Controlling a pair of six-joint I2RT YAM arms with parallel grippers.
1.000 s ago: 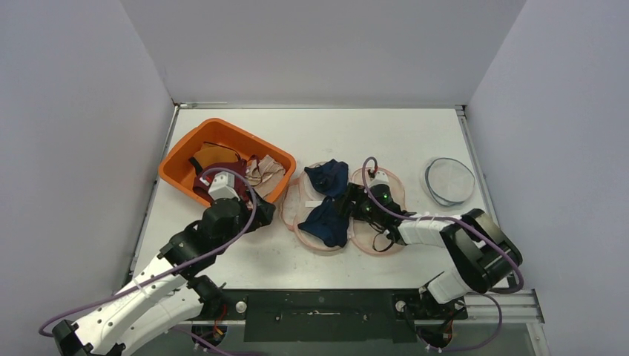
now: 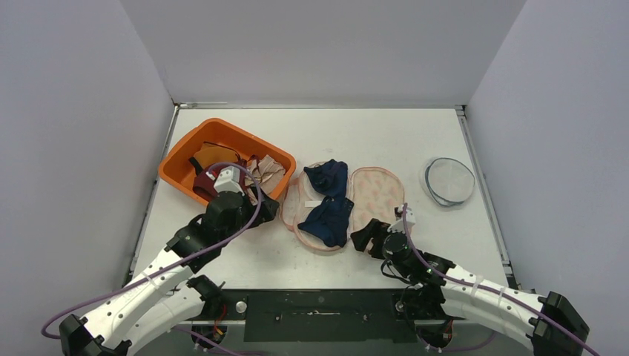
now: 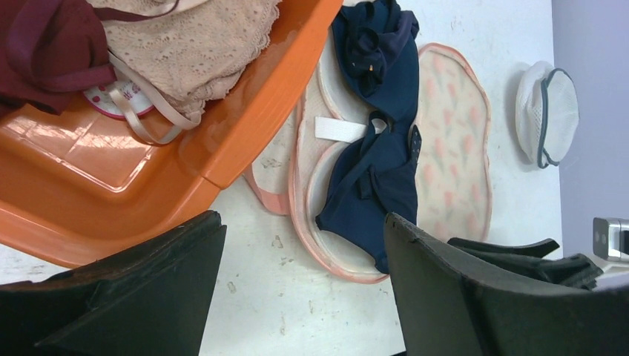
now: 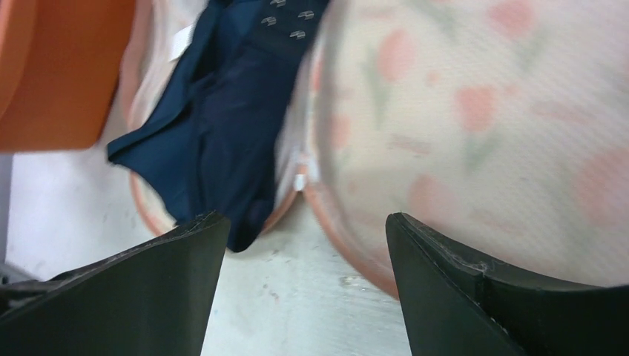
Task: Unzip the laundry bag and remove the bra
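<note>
The navy bra [image 2: 328, 219] lies folded on one half of the laundry bag, which is spread open flat on the table. The bag's other half, a peach floral mesh panel [image 2: 377, 191], lies bare to its right. In the left wrist view the bra [image 3: 378, 178] rests beside a white tag. My left gripper is open and empty, near the corner of the orange bin. My right gripper also stands open with nothing between its fingers, close to the near edge of the floral panel [image 4: 475, 133] and the bra's lower end [image 4: 245, 148].
An orange bin [image 2: 178, 176] holding several garments stands at the back left, its wall close to the left gripper. A round white mesh bag [image 2: 449, 181] sits at the right. Clear tabletop lies behind the laundry bag and along the front.
My right gripper has drawn back from the bra, toward the front edge and slightly right, uncovering the floral panel. My left arm shifted only slightly; the bra looks unmoved.
</note>
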